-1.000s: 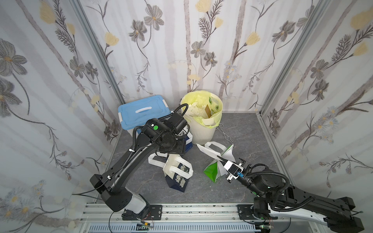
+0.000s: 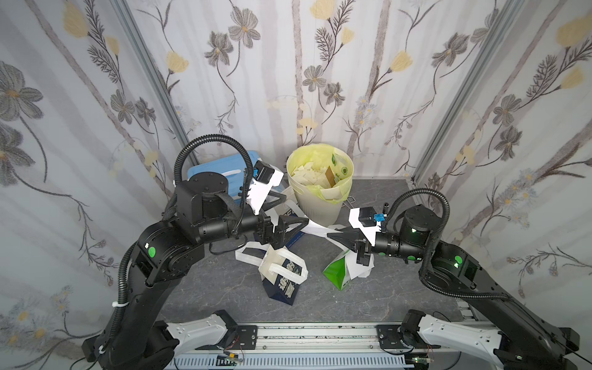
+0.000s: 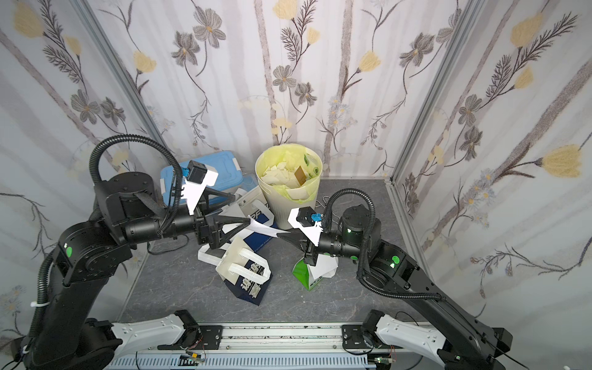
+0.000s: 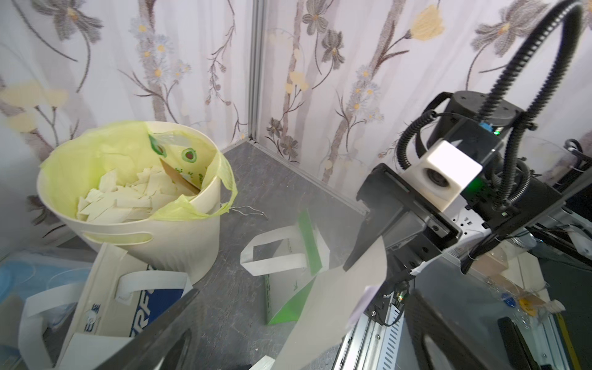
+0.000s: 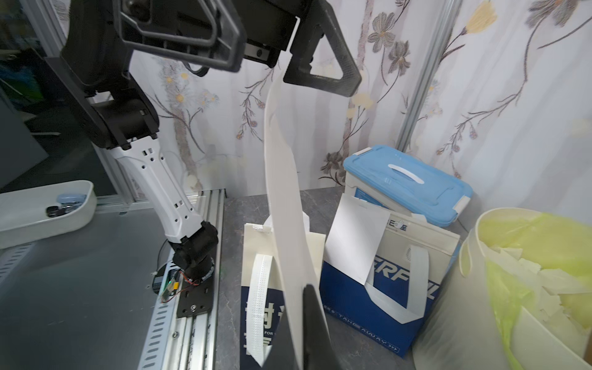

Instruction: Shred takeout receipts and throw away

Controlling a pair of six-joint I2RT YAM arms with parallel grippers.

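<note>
A long white paper strip [image 5: 283, 197] is pinched in my right gripper [image 2: 333, 235], which is shut on its end. Its free end reaches toward my left gripper [image 2: 297, 228], which stands open near it; in the left wrist view the paper [image 4: 326, 308] hangs between the blurred open fingers, with no clear grip. The bin [image 4: 185, 246] with yellow liner holds many torn white paper pieces [image 4: 117, 197] and some card.
Takeout bags stand below: a navy-and-cream one [image 2: 280, 289], a blue-and-white one [image 5: 351, 289], and a green-and-white one [image 2: 336, 271]. A blue-lidded box [image 5: 407, 172] sits at back left. Bare counter lies right of the bin.
Both arms have risen and turned toward each other; the right gripper has lifted the paper strip up and left, and the left gripper has swung round to face it.
</note>
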